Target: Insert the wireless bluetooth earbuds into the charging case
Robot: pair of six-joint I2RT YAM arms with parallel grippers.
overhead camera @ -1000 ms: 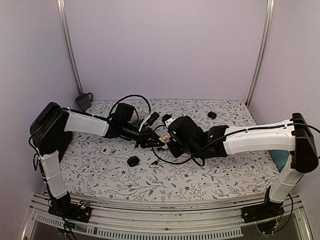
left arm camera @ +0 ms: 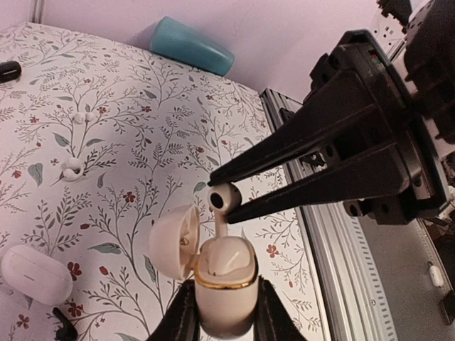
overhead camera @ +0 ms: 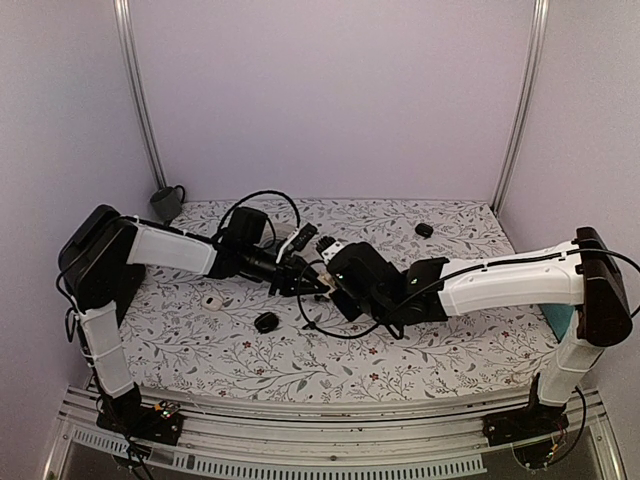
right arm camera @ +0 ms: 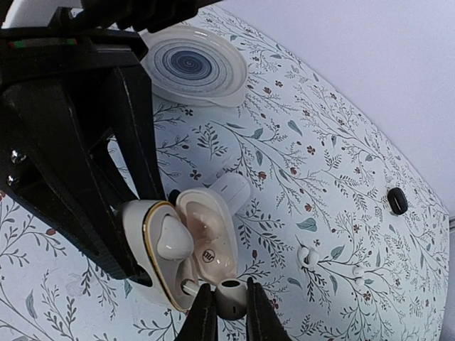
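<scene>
My left gripper is shut on the open white charging case, whose lid stands up beside it. In the right wrist view one earbud sits in the case. My right gripper holds the other earbud between its fingertips, its stem pointing into the case. In the left wrist view that earbud's round end is between the right fingertips, just above the case.
A clear dish, a white box, small white pieces and a black box lie on the patterned table. A teal cylinder lies at its edge. A grey mug stands at the back left.
My right arm has shifted slightly leftward and toward the front in the top view, closer in at the case. The left arm looks unchanged.
</scene>
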